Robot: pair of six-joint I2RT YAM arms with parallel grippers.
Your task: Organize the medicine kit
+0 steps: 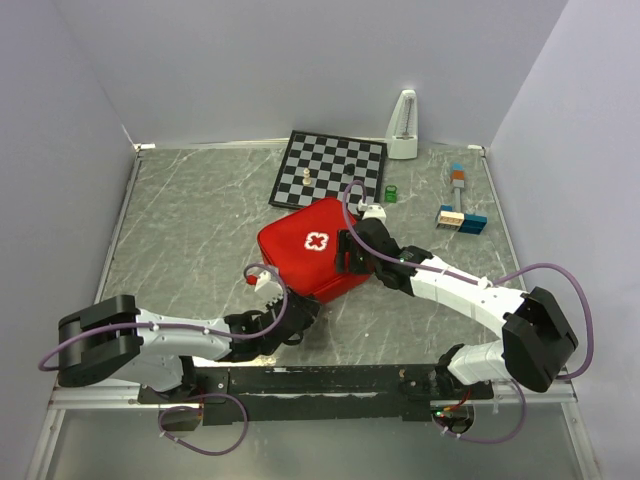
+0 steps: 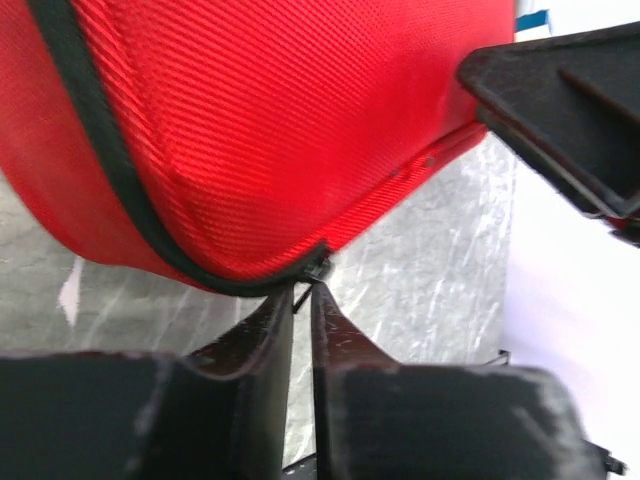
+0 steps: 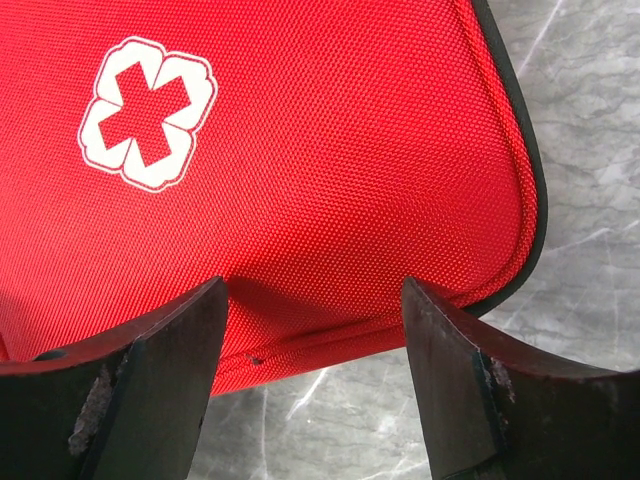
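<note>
The red medicine kit, a soft bag with a white cross emblem, lies closed at mid-table. At its near edge is my left gripper. In the left wrist view, the left gripper's fingertips are nearly together just below the bag's black-piped corner. A thin dark strip, like a zipper pull, shows in the narrow gap; whether it is pinched cannot be told. My right gripper stands open over the kit's right front edge, with red fabric visible between and beyond its fingers. The kit's contents are hidden.
Behind the kit lies a chessboard with a white metronome at its right. A small green object and a blue-and-orange toy are farther right. The left of the grey table is clear.
</note>
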